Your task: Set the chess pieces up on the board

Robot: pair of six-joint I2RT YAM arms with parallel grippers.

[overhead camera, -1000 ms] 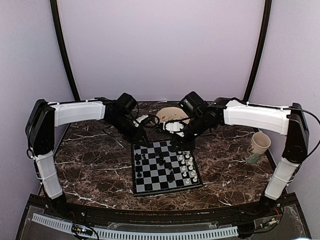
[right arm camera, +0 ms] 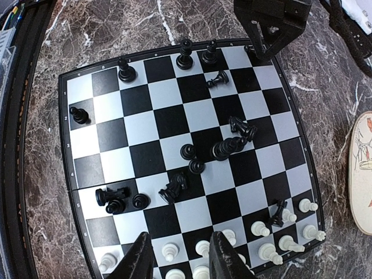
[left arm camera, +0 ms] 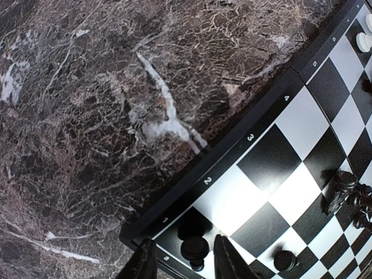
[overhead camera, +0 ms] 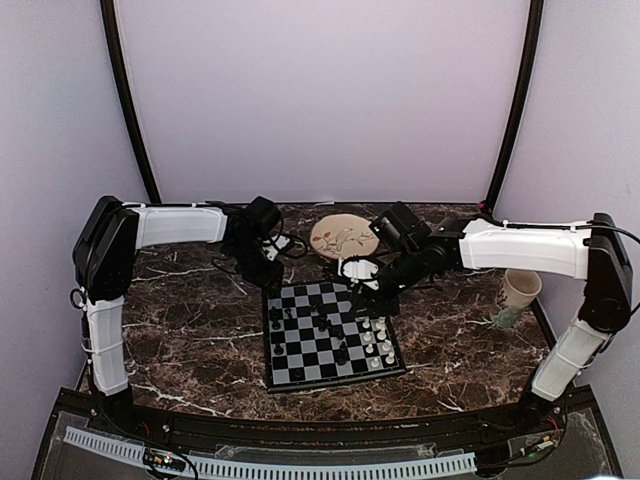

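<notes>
The chessboard lies mid-table, black and white pieces on it. At the board's corner, my left gripper is part open above a black piece, which appears between its fingers and stands on the corner square; contact cannot be made out. Other black pieces stand along the board's left edge, such as a tall one and a shorter one. A black pawn and a knight lie tipped over. White pieces crowd the opposite side. My right gripper hangs open over that side, nothing held.
Behind the board is a round plate with a leaf pattern. A pale cup stands at the right. Bare marble table lies left of the board. The two arms are close together over the board's far edge.
Over the last second my left gripper drew back left to the board's corner. The right gripper shifted a little right and lower.
</notes>
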